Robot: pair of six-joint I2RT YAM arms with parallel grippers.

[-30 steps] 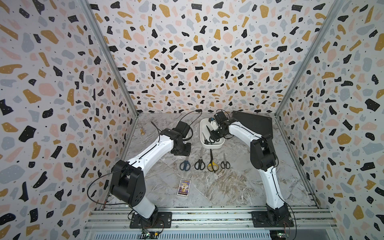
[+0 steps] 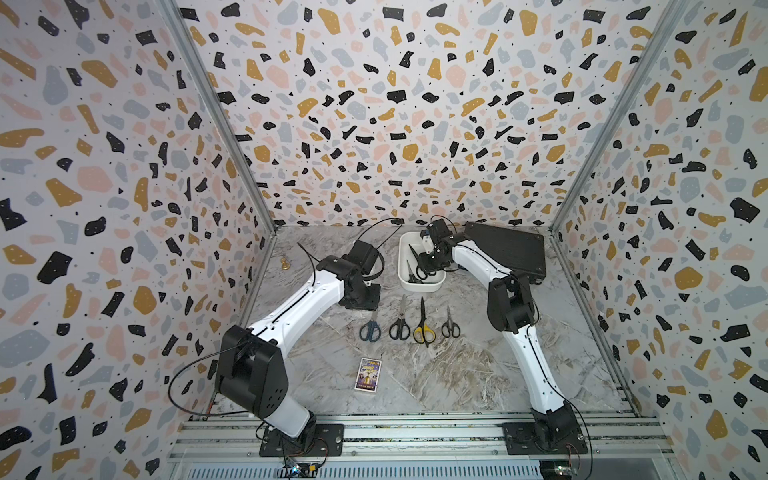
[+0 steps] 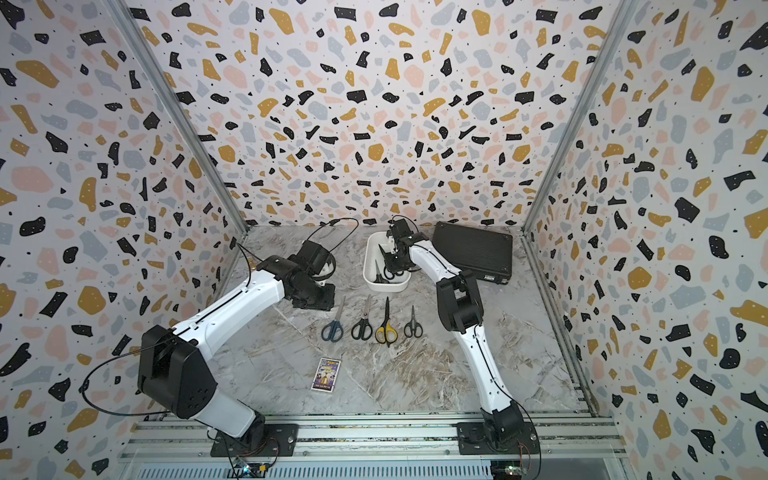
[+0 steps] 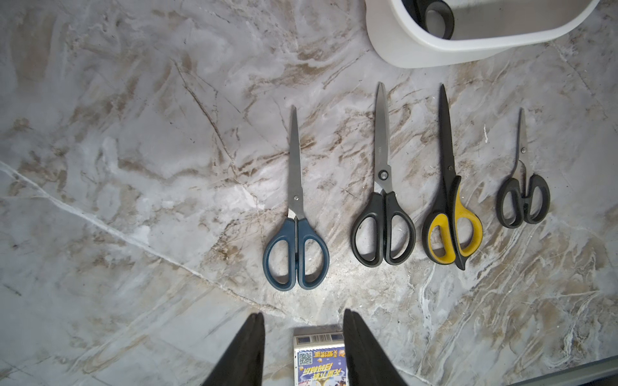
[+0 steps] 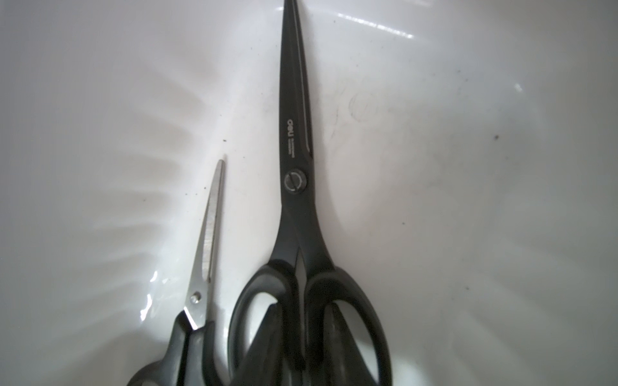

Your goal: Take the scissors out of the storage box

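Note:
The white storage box [image 2: 401,276] stands at the back middle of the table. Inside it, black-bladed scissors [image 5: 296,138] lie with handles toward me, beside smaller silver-bladed scissors [image 5: 204,251]. My right gripper reaches into the box, its fingers [image 5: 265,341] apart at the two handle loops, with the inner handle bars between them. Whether they press on the bars, I cannot tell. My left gripper hangs open and empty above the table, left of the box. Blue scissors [image 4: 296,254], black-handled scissors [image 4: 384,222], yellow-black scissors [image 4: 446,167] and small black-handled scissors [image 4: 522,151] lie in a row.
A black case [image 2: 505,249] lies behind and right of the box. A card box [image 2: 368,374] sits at the front, and a small gold item [image 2: 285,264] at the far left. The front right table is clear.
The storage box has shifted slightly back and left. My right arm has moved a little the same way, its elbow further left. The left arm barely moved.

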